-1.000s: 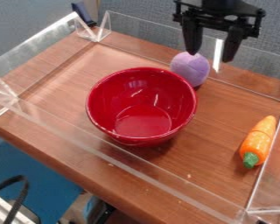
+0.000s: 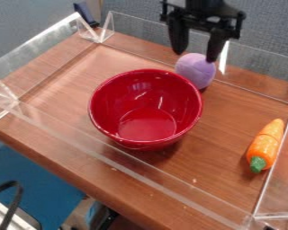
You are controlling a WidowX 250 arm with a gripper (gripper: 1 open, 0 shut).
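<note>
My black gripper [image 2: 194, 43] hangs at the top middle, its two fingers spread apart, above and slightly behind a round purple object [image 2: 196, 70] that sits just behind a red bowl [image 2: 146, 121]. The bowl is empty and stands near the middle of the wooden surface. An orange carrot [image 2: 265, 144] with a green tip lies at the right. Nothing shows between the fingers.
Clear low walls [image 2: 274, 216] edge the wooden surface [image 2: 62, 72]. The left part of the surface is bare, as is the area right of the bowl in front. A dark cable lies off the table at lower left.
My gripper has moved left, to over the purple object. The bowl, carrot and purple object look unmoved.
</note>
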